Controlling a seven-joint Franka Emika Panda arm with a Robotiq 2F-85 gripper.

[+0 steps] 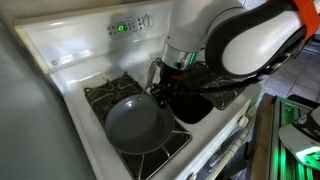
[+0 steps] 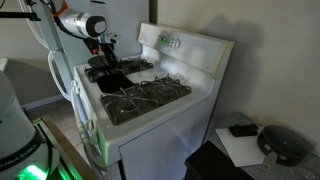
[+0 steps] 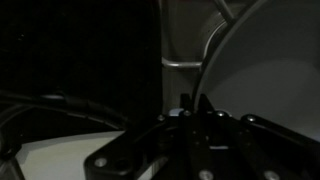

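Note:
A round grey pan (image 1: 140,125) rests over the left burners of the white stove, in exterior view 1. My gripper (image 1: 158,98) is at the pan's upper right rim, with its fingers shut. In the wrist view, the thin rim of the pan (image 3: 265,75) runs down to the fingertips and appears to pass between them. The fingers hide the exact contact. Exterior view 2 shows the gripper (image 2: 106,48) from farther away, over the far part of the stove.
Beside the grey pan lies a dark shape (image 1: 193,106). Bare burner grates (image 2: 147,97) occupy the stove's near side in exterior view 2. A black pot (image 2: 285,145) and a white sheet (image 2: 240,148) are at the right. The control panel (image 1: 128,27) rises behind.

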